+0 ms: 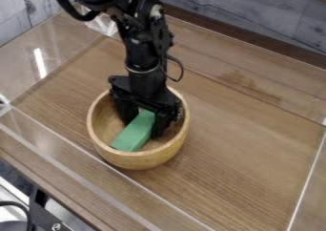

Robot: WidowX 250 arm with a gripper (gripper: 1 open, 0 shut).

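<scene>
A black robot arm reaches down from the top centre into a round wooden bowl [137, 158] on the wooden table. Its gripper [143, 115] is low inside the bowl, at the upper end of a long green object [132, 136] that lies slanted across the bowl's floor. The dark fingers blend together, so I cannot make out clearly whether they touch the green object.
The table [242, 139] is clear to the right and left of the bowl. A pale back wall [242, 15] runs along the top, and cables lie past the table's lower left edge.
</scene>
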